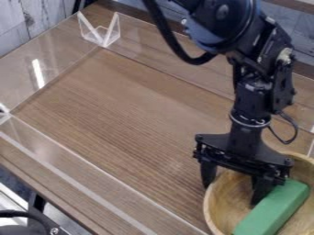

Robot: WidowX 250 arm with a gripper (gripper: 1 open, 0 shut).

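The black robot gripper (241,174) points down into a tan bowl (221,215) at the lower right, its fingers at the far-left part of the bowl. A long green block (273,211) lies in the bowl, just to the right of the fingers and beside them. The gripper is open, its two fingers apart.
The wooden tabletop (110,119) is clear across the middle and left. Clear plastic brackets stand at its back left and left edge. A dark cable lies at the bottom left corner, and a grey wall runs along the back.
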